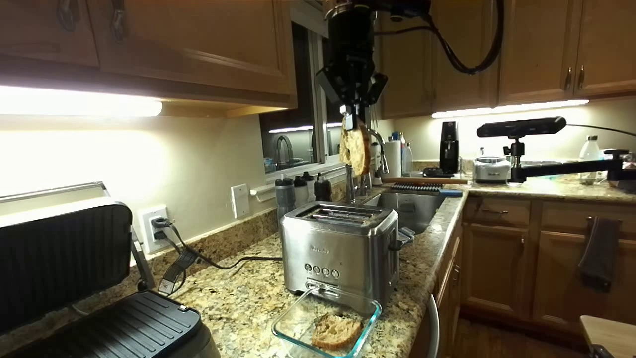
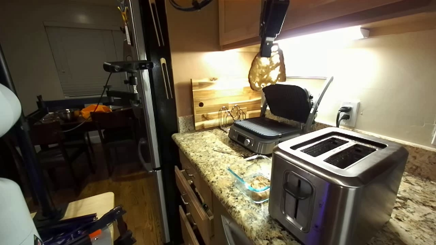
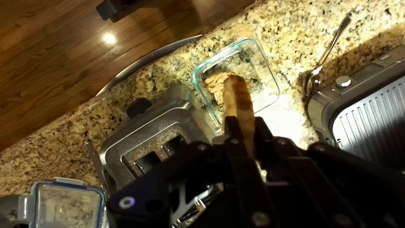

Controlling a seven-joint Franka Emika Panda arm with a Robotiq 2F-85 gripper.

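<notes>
A slice of bread [image 1: 355, 148] hangs upright from my gripper [image 1: 353, 116], which is shut on its upper edge. Seen from the wrist, the slice [image 3: 239, 98] is edge-on between the two fingers. In exterior view 1 it hangs clear above the steel toaster [image 1: 337, 256], apart from it. The toaster's two long slots [image 2: 346, 154] look empty in exterior view 2. A glass container [image 1: 286, 325] stands in front of the toaster, and a second bread slice [image 1: 337, 331] lies flat inside it.
An open grill press [image 2: 265, 128] stands beyond the glass container, with a spoon [image 3: 334, 43] beside it. A blue-rimmed lid [image 3: 68, 205] lies on the toaster's other side. Cupboards [image 1: 197, 47] hang over the wall side; the sink [image 1: 417, 209] is behind the toaster.
</notes>
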